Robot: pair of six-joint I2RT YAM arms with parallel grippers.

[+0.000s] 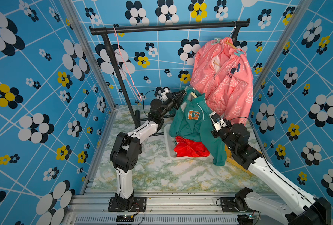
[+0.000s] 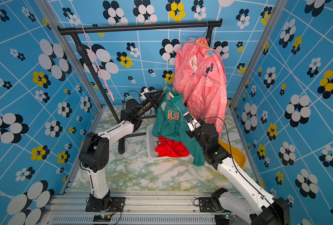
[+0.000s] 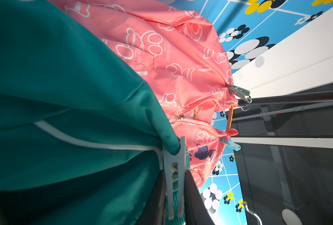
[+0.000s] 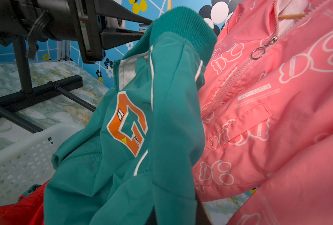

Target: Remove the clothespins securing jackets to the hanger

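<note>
The teal jacket [image 1: 187, 123] hangs bunched on its hanger [image 1: 193, 95] in mid-air, low before the rack. A pale clothespin [image 3: 174, 180] straddles a fold of its collar in the left wrist view. My left gripper has its fingers on either side of that pin's handles, which are pressed close together. My right gripper is shut on a part of the teal jacket to the right of the chest letter. On the rack hangs a pink jacket [image 1: 226, 82] with a green clothespin [image 3: 239, 92] and a blue clothespin [image 3: 230, 143] at its shoulders.
Under the teal jacket stands a white basket [image 1: 169, 146] holding a red garment [image 1: 192, 147]. A yellow tray [image 2: 235, 153] is partly behind my right arm. The black rack bar [image 1: 166, 27] spans above. The front table is clear.
</note>
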